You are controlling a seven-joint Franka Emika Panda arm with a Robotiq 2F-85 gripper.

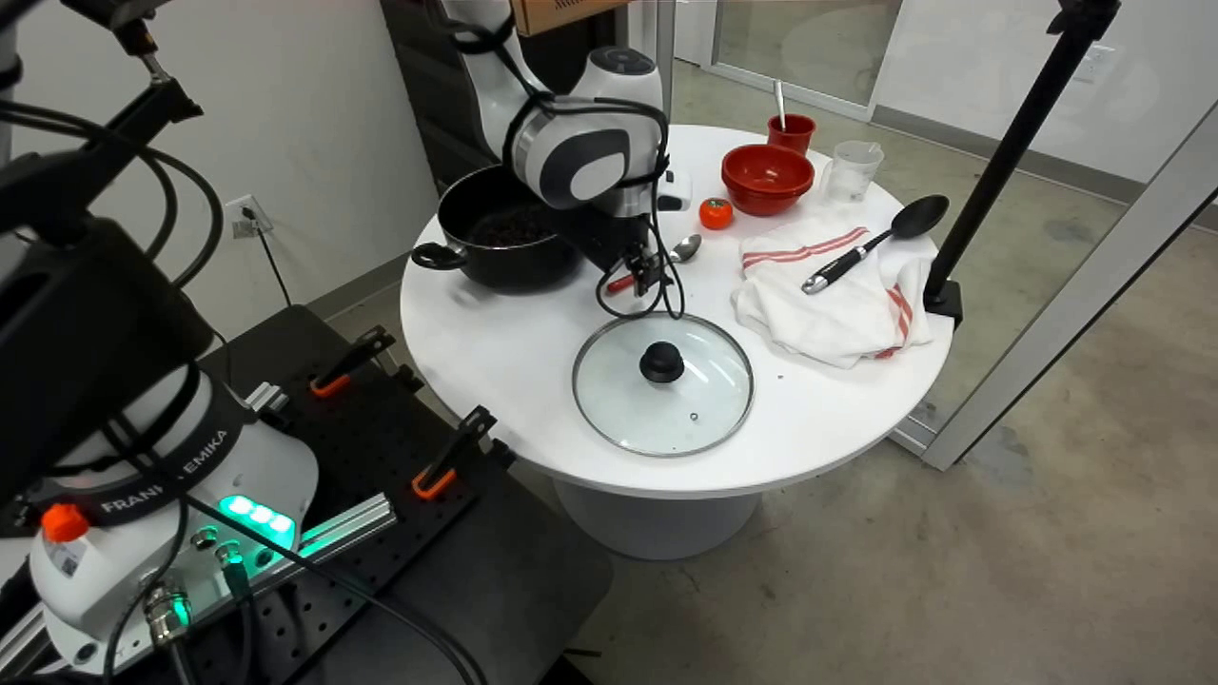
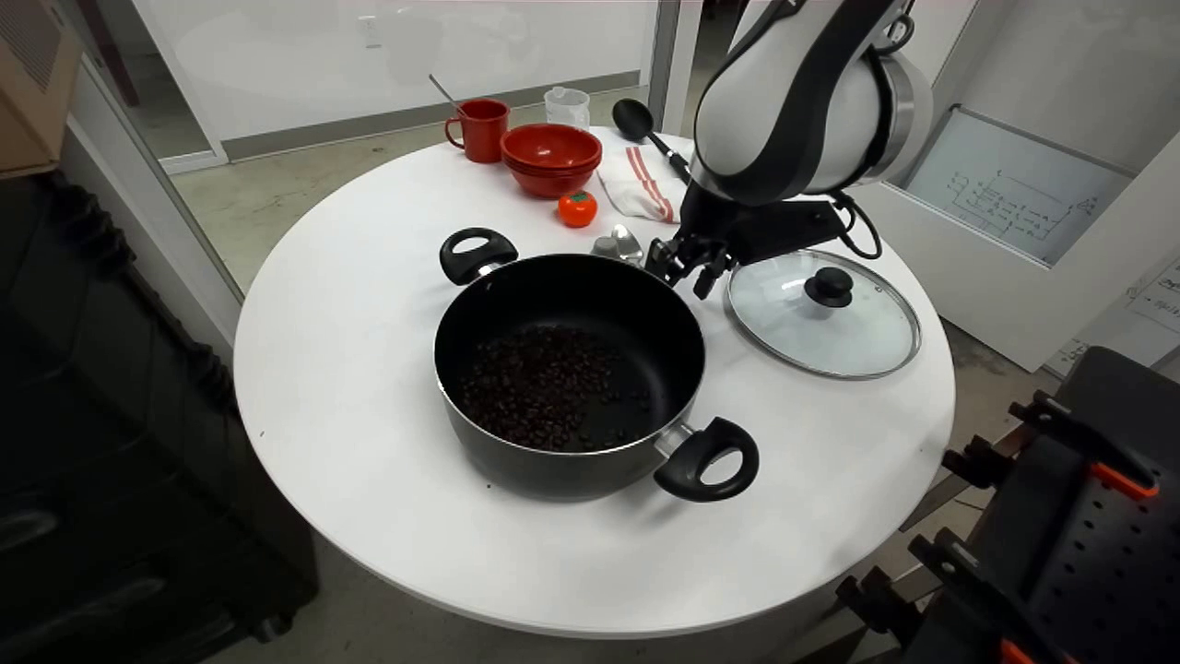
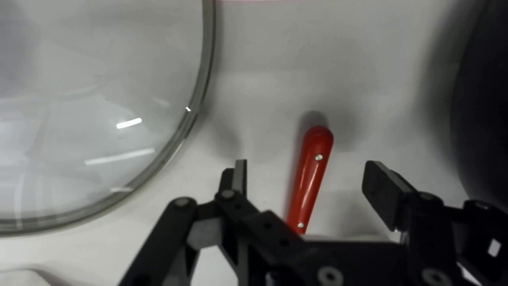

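My gripper is open above the table, its two fingers apart on either side of a red-handled spoon. The handle rests on the white surface between the fingers, with clear space to each side. In exterior view 1 the spoon's metal bowl shows just beyond the gripper; part of its length is hidden. From the other side, the gripper appears between the black pot and the glass lid. Dark beans cover part of the pot's floor.
Farther back are red bowls, a tomato, a red mug and a clear cup. A black ladle lies on a striped towel. The pot and lid closely flank the gripper.
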